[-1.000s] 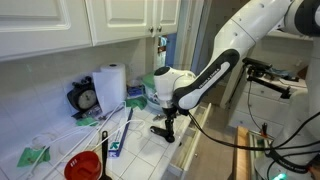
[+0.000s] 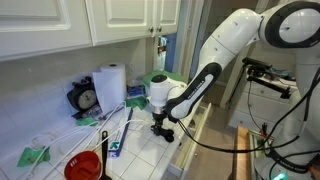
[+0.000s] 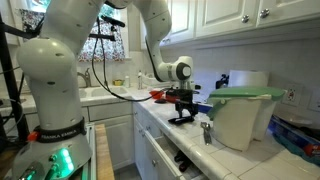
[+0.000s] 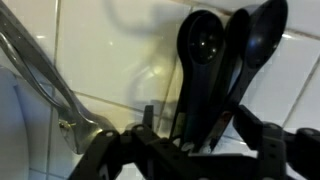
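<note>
Several black spoons [image 4: 205, 60] lie close together on the white tiled counter in the wrist view, bowls toward the top, handles running down between my fingers. My gripper is just over their handle ends, its fingers apart on either side, part way open. In exterior view 1 the gripper [image 2: 160, 129] points down at the dark utensils near the counter's front edge; its tips are hard to separate from them. Exterior view 2 shows the gripper [image 3: 184, 118] low over the counter beside the dark spoons.
Silver metal kitchenware lies left of the spoons. A green-lidded white bin [image 3: 238, 120] stands close by. An open drawer [image 3: 168, 158] juts out below the counter edge. A red colander [image 2: 82, 166] and paper towel roll [image 2: 110, 88] are farther along the counter.
In exterior view 1 my gripper and its arm have shifted a little to the left over the utensils. The surrounding objects look unmoved.
</note>
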